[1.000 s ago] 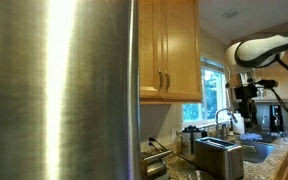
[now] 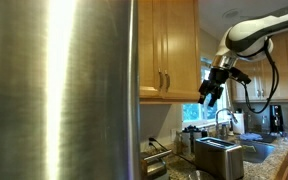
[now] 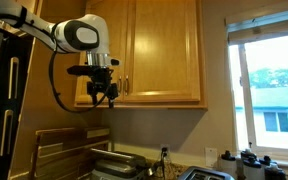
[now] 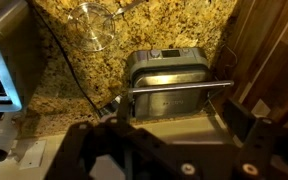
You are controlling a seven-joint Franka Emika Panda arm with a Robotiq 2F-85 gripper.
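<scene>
My gripper (image 2: 210,91) hangs in the air in front of the wooden upper cabinets (image 2: 169,50), well above the counter. In exterior view 2 the gripper (image 3: 107,97) points downward near the cabinet's lower edge. The wrist view looks down past the open gripper, whose fingers stand wide apart with nothing visible between them. Below lies a silver countertop press (image 4: 170,68) with a long bar handle (image 4: 184,87). That press (image 3: 119,163) sits against the back wall in exterior view 2.
A metal toaster (image 2: 219,157) stands on the counter, with the sink (image 2: 254,152) beyond it. In the wrist view a clear round glass item (image 4: 90,27) and a dark cord (image 4: 72,65) lie on speckled granite. A large steel surface (image 2: 59,90) blocks exterior view 1's left.
Over the last second the arm has swung leftward in exterior view 1. The gripper has moved from over the sink side to closer to the upper cabinets and has turned.
</scene>
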